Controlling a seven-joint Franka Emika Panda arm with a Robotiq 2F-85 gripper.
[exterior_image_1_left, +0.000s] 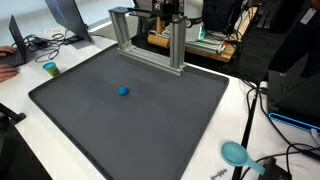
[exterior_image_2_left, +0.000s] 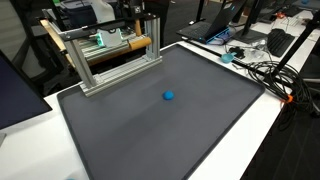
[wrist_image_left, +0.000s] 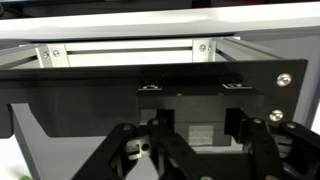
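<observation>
My gripper reaches the black front panel (wrist_image_left: 80, 118) of a white-framed drawer unit in the wrist view. Its two fingers stand apart, one on each side of a dark bar-like part at the panel; whether they touch it cannot be made out. In exterior view 1 the drawer unit (exterior_image_1_left: 180, 60) stands at the far edge of the grey table, the arm (exterior_image_1_left: 165, 12) dark above it. Exterior view 2 has the same unit (exterior_image_2_left: 125, 73) at the upper left; the gripper is too small there to read. A small blue round object (exterior_image_1_left: 123, 91) lies alone on the table.
The grey tabletop (exterior_image_1_left: 130, 125) is mostly bare. A green-and-blue cup (exterior_image_1_left: 51, 69) stands on the white border at left, near a laptop (exterior_image_1_left: 17, 34). A turquoise spoon-like item (exterior_image_1_left: 238, 155) lies at the near right. Cables (exterior_image_2_left: 285, 75) run along the right side.
</observation>
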